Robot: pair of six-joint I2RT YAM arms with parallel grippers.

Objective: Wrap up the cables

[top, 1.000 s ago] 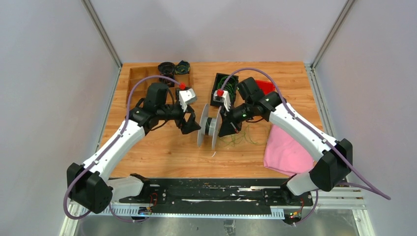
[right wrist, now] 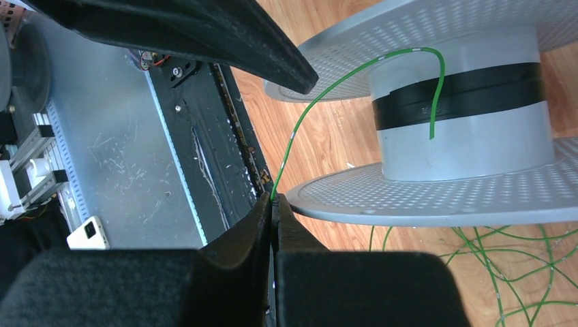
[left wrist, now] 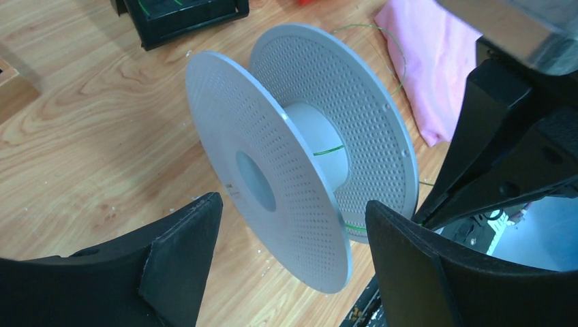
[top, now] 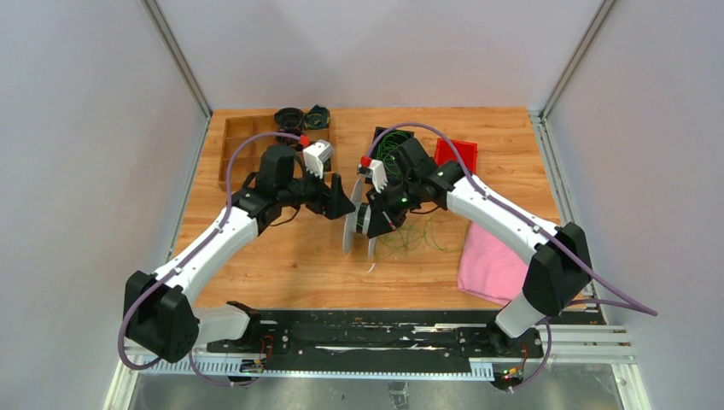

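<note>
A grey spool (left wrist: 225,136) with two perforated flanges stands on edge on the table, black tape (right wrist: 470,95) around its hub. A green cable (right wrist: 300,122) arches over the taped hub, its tip hanging free in front of it. My right gripper is shut on this cable just beyond the flange edge. In the left wrist view, the fingers of my left gripper stand apart around the lower part of the spool's near flange, not clamped on it. One left finger (right wrist: 272,58) also appears beside the spool in the right wrist view.
Loose green cable loops (right wrist: 518,272) lie on the table beside the spool. Behind stand a black box (top: 394,147) of green cable, a red tray (top: 465,154) and a wooden organizer (top: 248,128). A pink cloth (top: 495,260) lies at right. Front left is clear.
My right gripper has moved left, from the spool's right side to over its right flange. The left gripper has shifted slightly right and back. The spool looks almost unmoved.
</note>
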